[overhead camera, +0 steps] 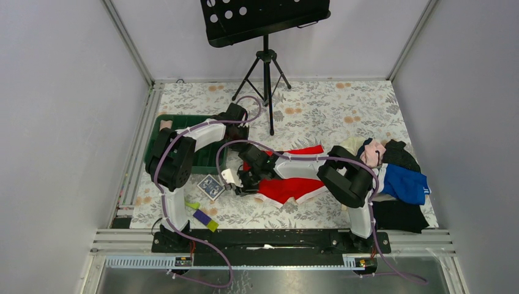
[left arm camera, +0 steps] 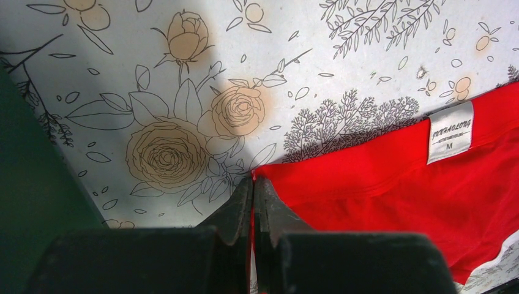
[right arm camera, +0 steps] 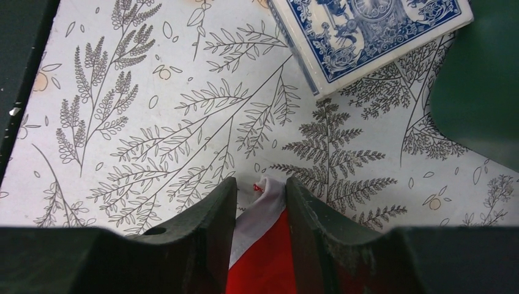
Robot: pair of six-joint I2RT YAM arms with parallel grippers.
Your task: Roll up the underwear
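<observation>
Red underwear (overhead camera: 294, 188) with white trim lies on the floral surface, partly under the right arm. In the left wrist view its waistband (left arm camera: 355, 147) shows a size label (left arm camera: 450, 131); my left gripper is shut at the waistband's corner, the red cloth at its tips. In the right wrist view my right gripper is part open around a white-trimmed corner (right arm camera: 263, 214) of the underwear; whether it grips the cloth is unclear.
A green bin (overhead camera: 193, 168) sits at the left, a card box (overhead camera: 210, 187) in front of it. A pile of clothes (overhead camera: 404, 184) lies at the right; a music stand (overhead camera: 269, 73) stands at the back. The back right surface is clear.
</observation>
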